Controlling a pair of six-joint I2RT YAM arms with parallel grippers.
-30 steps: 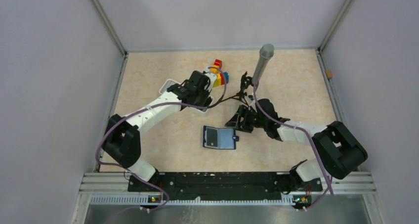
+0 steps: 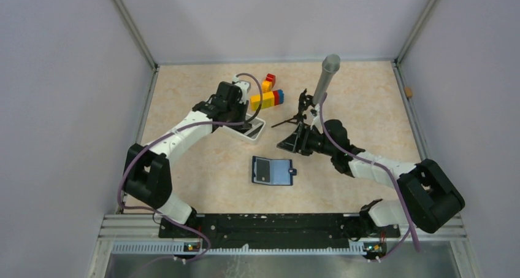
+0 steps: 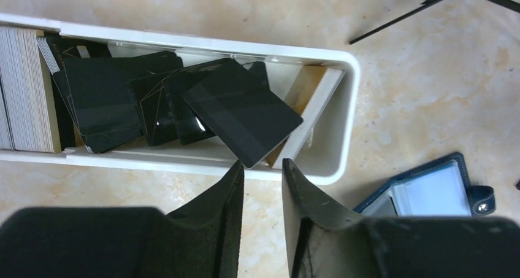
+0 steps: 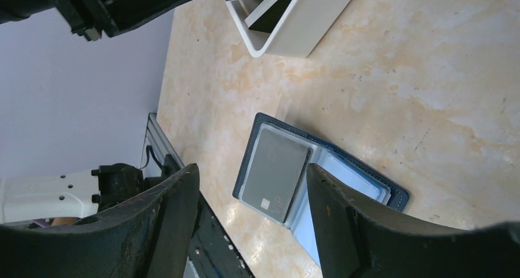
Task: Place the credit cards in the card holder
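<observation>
In the left wrist view a loose black card lies tilted across other black cards in the white tray. One corner reaches over the tray's near rim, close to my left fingertips. My left gripper is parted above that rim with nothing between its fingers; whether a finger touches the card I cannot tell. The blue-edged card holder lies unfolded on the table; a dark grey card marked VIP sits in one half, and the other looks pale blue. My right gripper stands open and empty over the holder's far side.
A pale stack of cards and a leaning white-edged stack flank the black cards. Coloured blocks lie behind the tray. A grey cylinder on a stand rises behind my right arm. The table's right side is clear.
The left arm has shifted left, the right arm slightly right, away from the holder.
</observation>
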